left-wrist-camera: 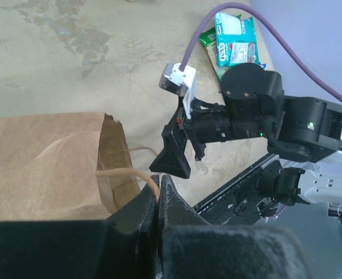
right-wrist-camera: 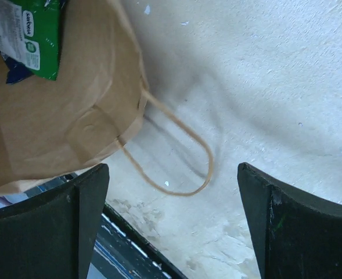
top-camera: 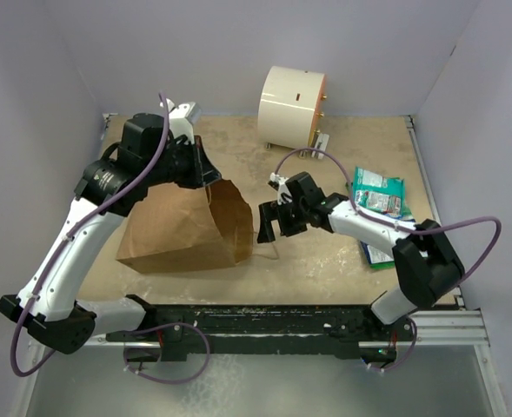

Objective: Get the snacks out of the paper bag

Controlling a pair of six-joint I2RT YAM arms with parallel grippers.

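Note:
The brown paper bag (top-camera: 169,230) lies on its side at the left of the table, its mouth facing right. My left gripper is shut on the bag's thin twine handle (left-wrist-camera: 127,171), which passes between its fingertips above the mouth. Outside the mouth, to its right, my right gripper (top-camera: 265,226) stands open and empty. Inside the bag, a green and silver snack packet (right-wrist-camera: 43,38) shows in the right wrist view, with a dark blue piece (right-wrist-camera: 15,71) beneath. Several snack packets (top-camera: 379,193) lie at the table's right, partly behind the right arm.
The bag's other handle (right-wrist-camera: 182,192) sticks out over the table between the open right fingers, seemingly below them. A white drum-shaped box (top-camera: 290,107) stands at the back. Bare table (top-camera: 312,278) lies between the bag and the packets.

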